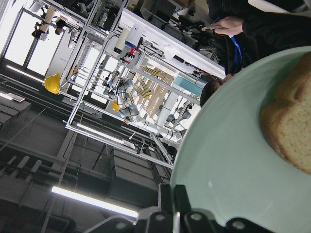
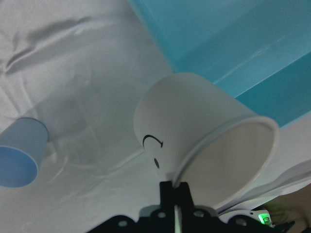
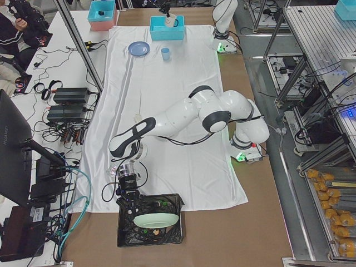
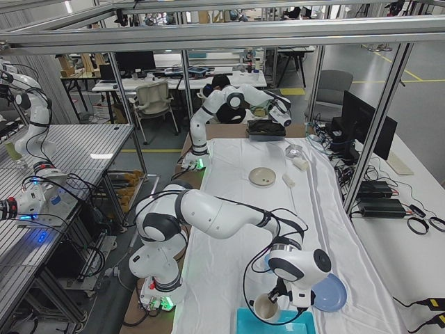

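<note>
In the left wrist view my left gripper is shut on the rim of a pale green plate (image 1: 218,160) holding a slice of bread (image 1: 286,126). From above, this plate (image 3: 156,220) is tilted over a black crate (image 3: 150,239). My right gripper is shut on the rim of a white mug (image 2: 194,121) with a printed face, at the edge of the turquoise bin (image 4: 278,323).
A blue cup (image 2: 19,165) and a blue plate (image 4: 330,292) stand on the white cloth near the bin. A beige plate (image 4: 262,176) and small pale items lie mid-table, where the cloth is mostly clear.
</note>
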